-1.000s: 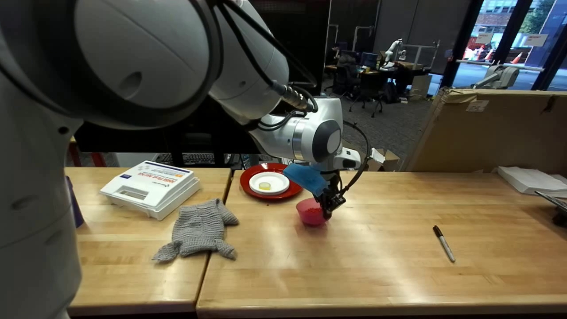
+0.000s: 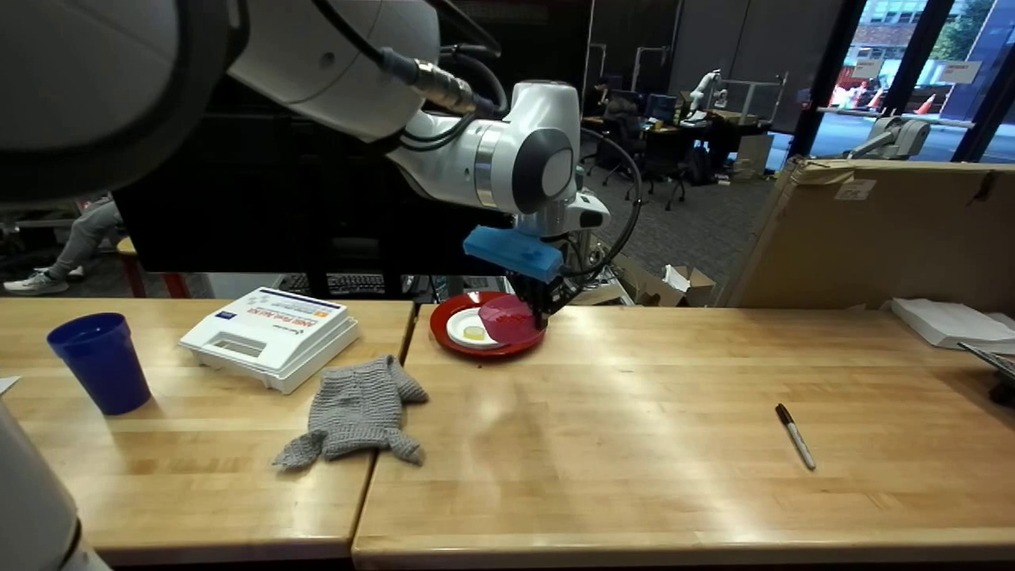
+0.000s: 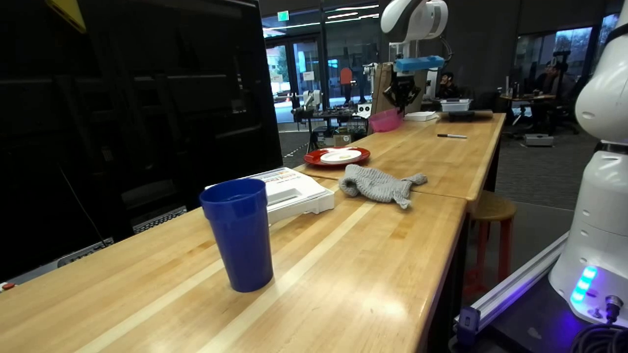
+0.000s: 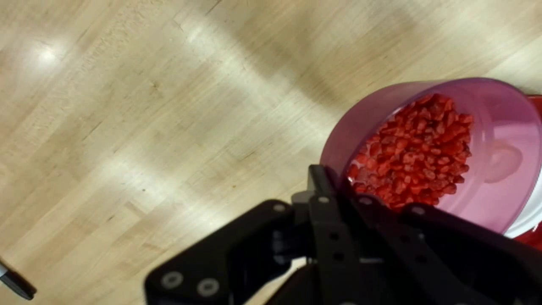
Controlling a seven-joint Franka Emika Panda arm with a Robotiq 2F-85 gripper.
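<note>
In the wrist view my gripper is shut on the near rim of a translucent pink bowl (image 4: 500, 152). Small red pieces (image 4: 416, 152) lie heaped in it. The bowl is raised off the table and tilted, as exterior view 2 shows the pink bowl (image 3: 385, 120) hanging below my gripper (image 3: 403, 105). In exterior view 1, the bowl (image 2: 507, 319) overlaps the right side of a red plate (image 2: 444, 335) and of the white plate (image 2: 463, 339) resting on it. Something small and yellowish (image 2: 473, 333) sits on the white plate. Whether bowl and plates touch I cannot tell.
Left of the plates are a white case (image 2: 276, 328), a grey knitted cloth (image 2: 359, 409) and a blue cup (image 2: 101, 363). A black-and-grey marker (image 2: 796, 436) lies at the right. Wide bare table (image 2: 609, 457) stretches between the plates and marker.
My gripper has carried the bowl up, leftward and back from the open table to the plates' right side. The bowl is more tilted now. The plates and cloth have stayed put.
</note>
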